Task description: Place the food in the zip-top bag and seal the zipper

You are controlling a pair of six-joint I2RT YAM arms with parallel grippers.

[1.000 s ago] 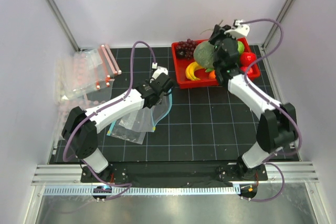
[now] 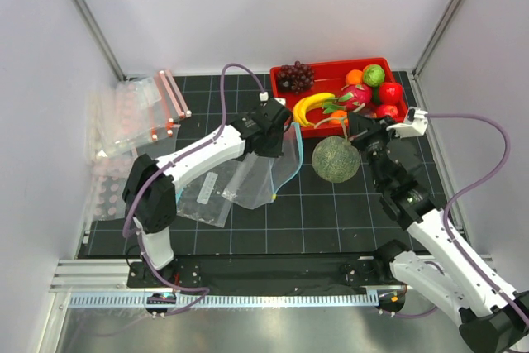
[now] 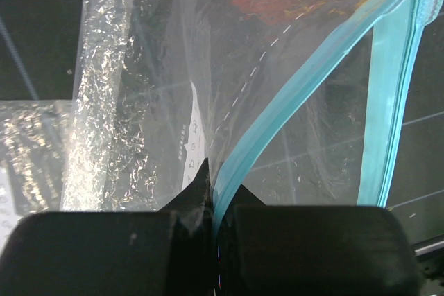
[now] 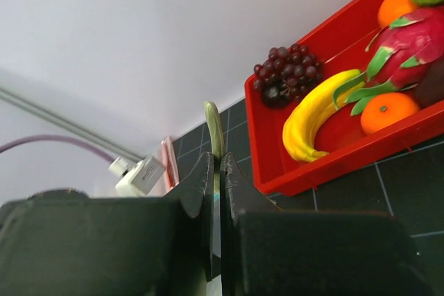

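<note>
From its stem, a round, netted green melon (image 2: 335,160) hangs below my right gripper (image 2: 350,131), just in front of the red tray. In the right wrist view the pale stem (image 4: 214,128) stands between the shut fingers of that gripper; the melon itself is hidden there. A clear zip top bag (image 3: 159,67) with a blue zipper strip (image 3: 298,95) fills the left wrist view. My left gripper is shut on one side of its zipper edge. The bag's mouth gapes apart, facing right toward the melon, and nothing shows inside.
The red tray (image 2: 284,128) at the back holds grapes (image 2: 295,78), bananas (image 2: 312,106), a dragon fruit (image 4: 409,50) and other fruit. More clear bags (image 2: 124,121) lie at the left. Bare black tiles (image 2: 318,217) stretch across the front middle.
The melon came forward out from over the tray with my right gripper. My left gripper moved right, pulling the bag's zipper edge with it.
</note>
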